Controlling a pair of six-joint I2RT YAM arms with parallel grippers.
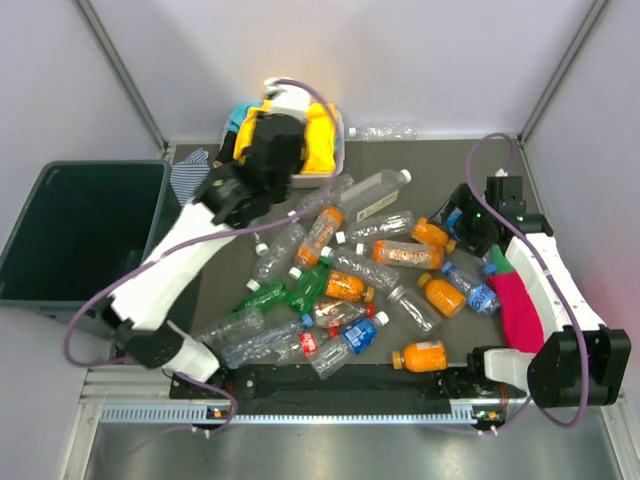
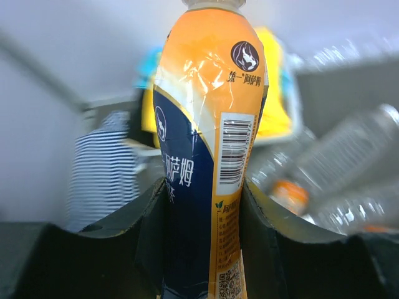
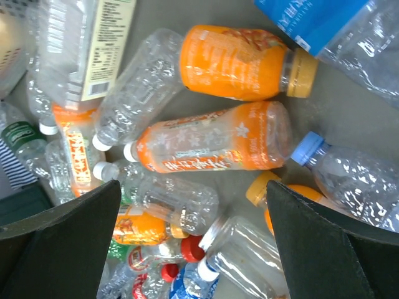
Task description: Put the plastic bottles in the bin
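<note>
My left gripper is shut on a bottle (image 2: 202, 131) with an orange and navy label, held upright between the fingers. In the top view the left arm is raised and blurred, its hand over the clothes tray at the back. The dark green bin (image 1: 60, 302) stands at the left; its visible inside looks empty. My right gripper is open above the pile, its fingers apart with no bottle gripped. Below it lie an orange-labelled bottle (image 3: 212, 138), an orange juice bottle (image 3: 234, 62) and a clear square bottle (image 3: 249, 255). Green bottles (image 1: 307, 288) lie mid-pile.
A tray (image 1: 343, 150) with yellow clothing (image 1: 320, 140) stands at the back. Striped cloth (image 1: 188, 177) lies by the bin, red cloth (image 1: 517, 310) by the right arm. Another clear bottle (image 1: 383, 132) rests at the back wall. Purple cables loop along both arms.
</note>
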